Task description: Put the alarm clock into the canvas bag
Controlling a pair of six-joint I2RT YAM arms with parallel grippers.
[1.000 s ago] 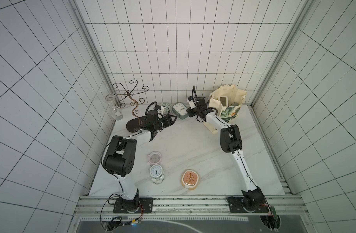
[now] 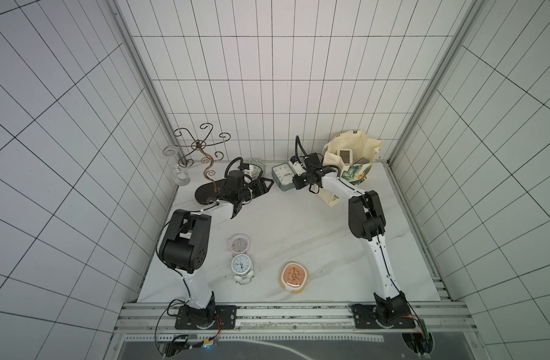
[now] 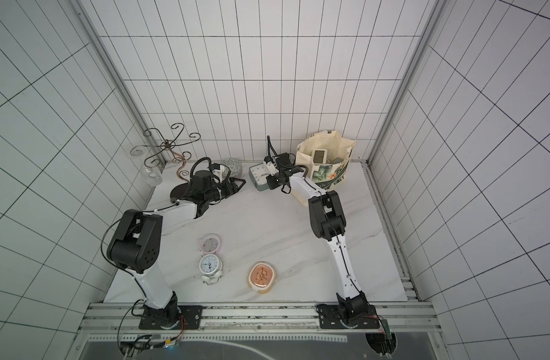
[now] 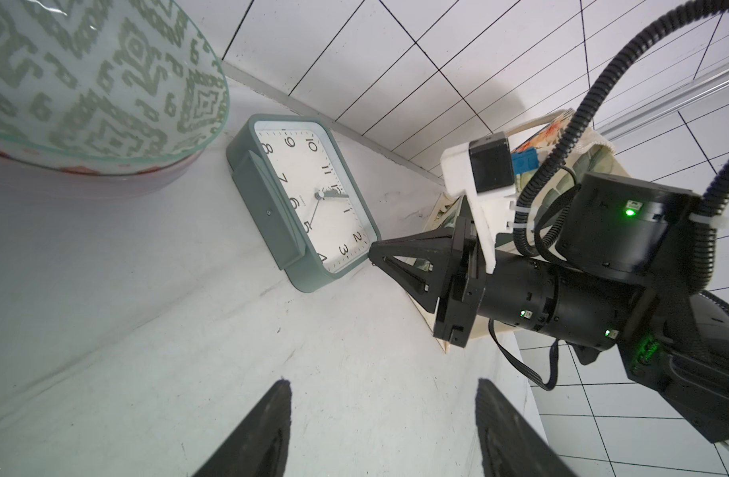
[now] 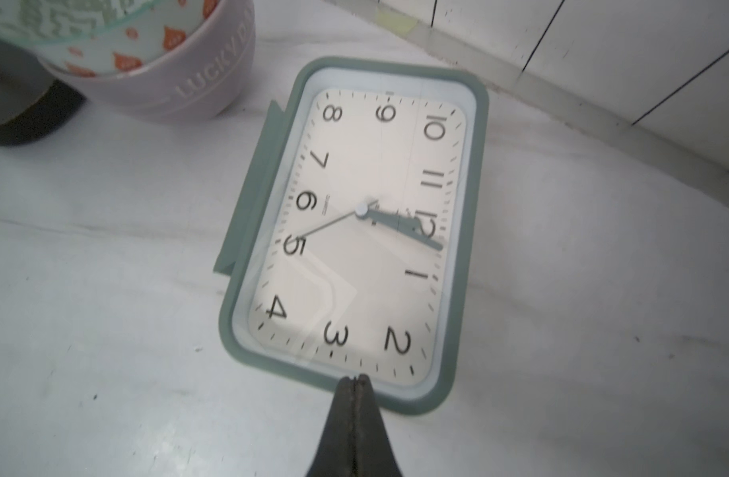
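Observation:
The green rectangular alarm clock (image 5: 360, 210) lies face up near the back wall, its frame apart from the bowls. My right gripper is shut with its two fingers together and nothing between them. Its tips stand over the clock's near rim in the right wrist view; in the left wrist view they meet the clock's corner from outside. Whether they press on it I cannot tell. My left gripper hangs wide open and empty, left of the clock. The canvas bag (image 2: 368, 145) stands open at the back right, with a small framed item inside.
Stacked bowls (image 5: 213, 67) stand left of the green clock. A curled metal stand (image 2: 210, 157) is at the back left. In front lie a pink round clock (image 2: 239, 243), a white clock (image 2: 241, 264) and an orange-faced clock (image 2: 294, 274). The table's middle is clear.
The green clock has slid right and toward the front, away from the bowls. My right gripper has moved the same way, staying shut. The left arm has not moved.

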